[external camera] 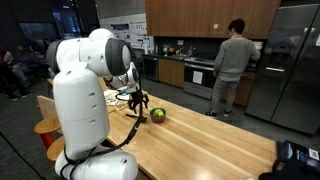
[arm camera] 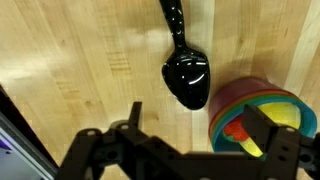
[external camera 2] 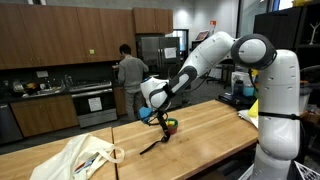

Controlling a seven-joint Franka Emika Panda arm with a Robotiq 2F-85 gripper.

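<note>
In the wrist view, a black spoon (arm camera: 187, 72) lies on the wooden table, its rounded end toward my gripper. The two dark fingers stand wide apart, and the spoon's rounded end shows between their tips. A bowl (arm camera: 222, 100), reddish outside with a teal rim, is at the lower right. It holds red and yellow items, and my right finger covers part of it. In exterior view 1, the gripper (external camera: 139, 108) hangs over the table's left part, beside the bowl (external camera: 158, 118).
A white canvas tote bag lies crumpled on the table in exterior view 2. Wide bare tabletop (external camera: 205, 145) lies to the right of the bowl in exterior view 1. A person (external camera: 233, 65) stands beyond the table, near the kitchen counter.
</note>
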